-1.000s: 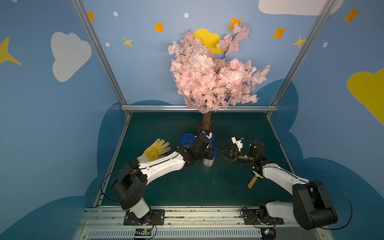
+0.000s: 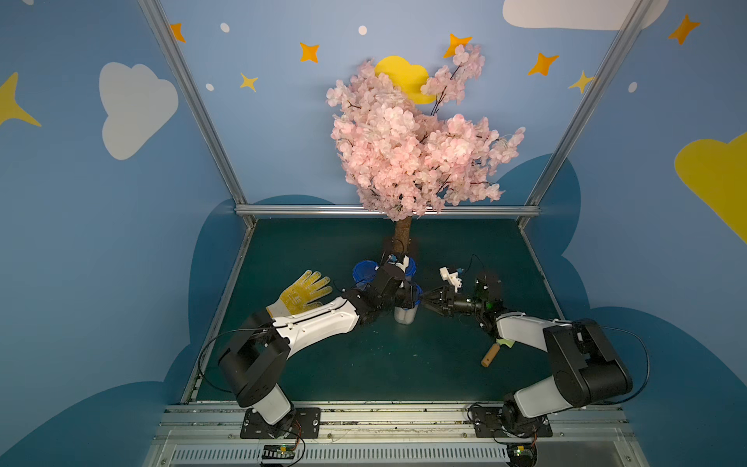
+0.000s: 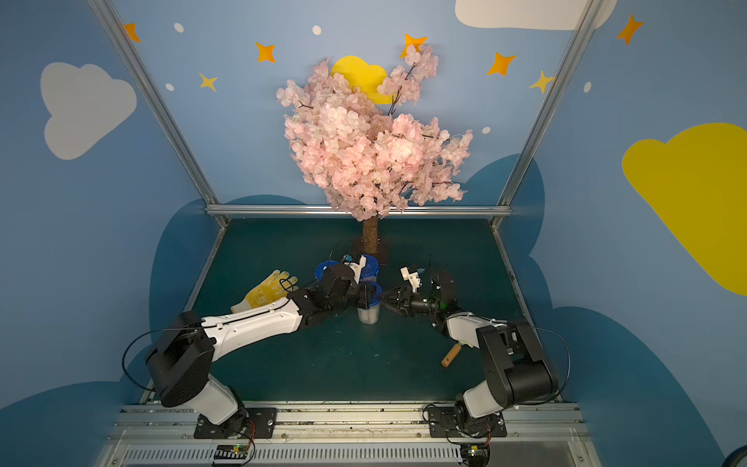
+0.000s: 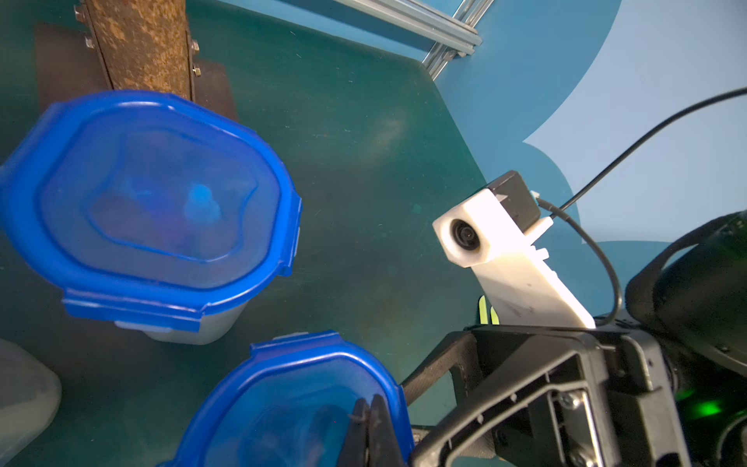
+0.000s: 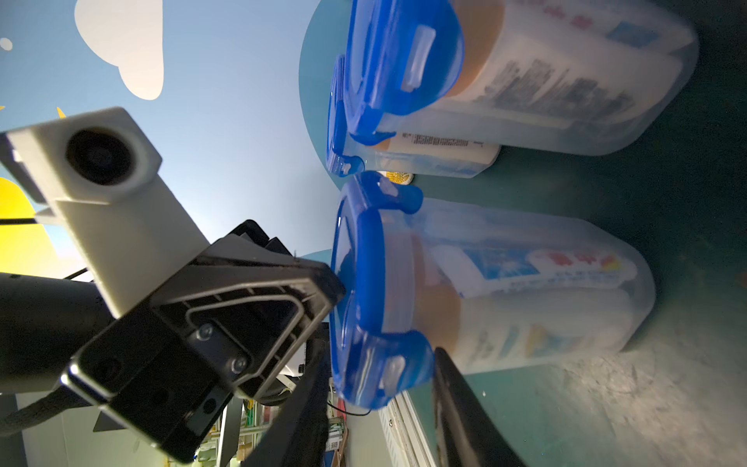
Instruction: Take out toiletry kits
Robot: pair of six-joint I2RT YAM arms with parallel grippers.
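The front toiletry kit, a clear box (image 5: pixel 529 288) with a blue lid (image 4: pixel 303 389), stands upright on the green floor with packets visible inside. My left gripper is shut over this lid, with nothing seen between its fingers; whether they touch it cannot be told. From the right side my right gripper comes up to the lid, fingers apart, with a blue latch (image 5: pixel 385 381) at the gap between them. Contact there is unclear. A second lidded kit (image 4: pixel 155 202) stands behind, by the tree trunk, and a third (image 2: pixel 365 271) is to its left.
The blossom tree's trunk (image 4: pixel 148 46) rises at the back. A yellow-white glove (image 2: pixel 302 294) lies left, below it the left arm. A wooden-handled tool (image 2: pixel 490 355) lies near the right arm. Open floor (image 2: pixel 404 366) spreads in front of the kits.
My right gripper has moved left to the front kit's lid, and its arm has drawn in. The left arm and the kits stay almost where they were.
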